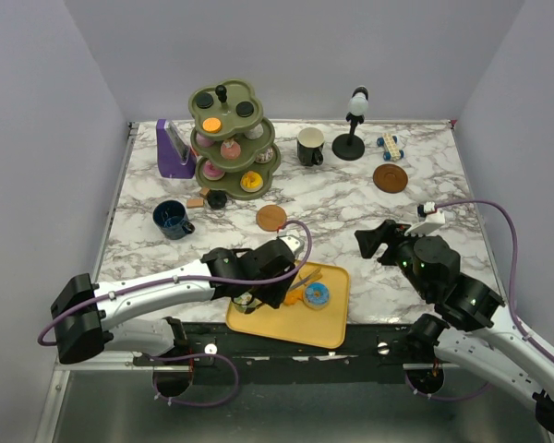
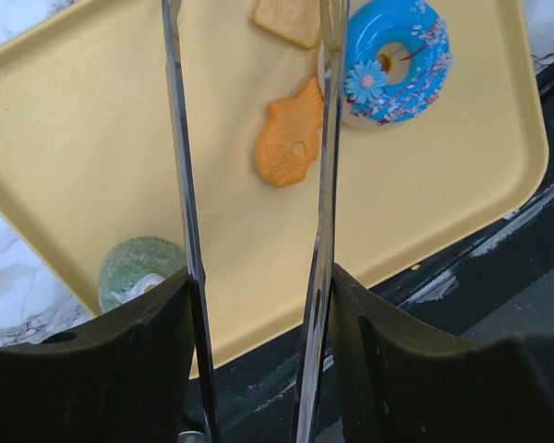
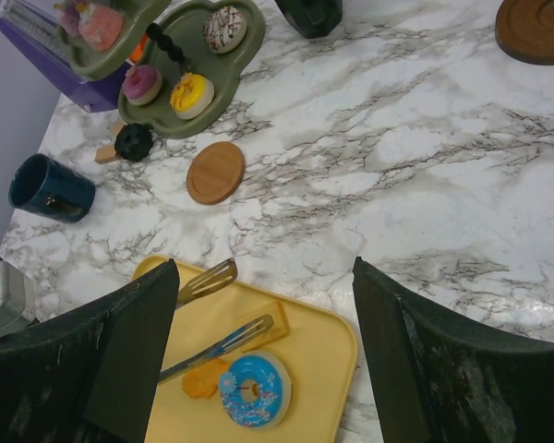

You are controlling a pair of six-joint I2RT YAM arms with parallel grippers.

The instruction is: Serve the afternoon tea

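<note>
A yellow tray point(image 1: 314, 328) holds a blue sprinkled donut point(image 2: 412, 51), an orange fish-shaped treat point(image 2: 282, 143), a square tan piece point(image 2: 282, 17) and a pale green round item point(image 2: 134, 263). My left gripper point(image 1: 295, 277) hangs over the tray with long tongs; in the left wrist view their two arms stand apart either side of the fish, nothing visible between them. Whether the fingers are shut on the tongs is unclear. My right gripper point(image 1: 379, 240) stands open and empty above the table's right side.
A three-tier green stand point(image 1: 263, 173) with treats stands at the back. Around it are a purple holder point(image 1: 171, 152), dark mugs point(image 1: 309, 146), wooden coasters point(image 1: 391, 179) and a toy car point(image 1: 391, 148). The middle right of the table is clear.
</note>
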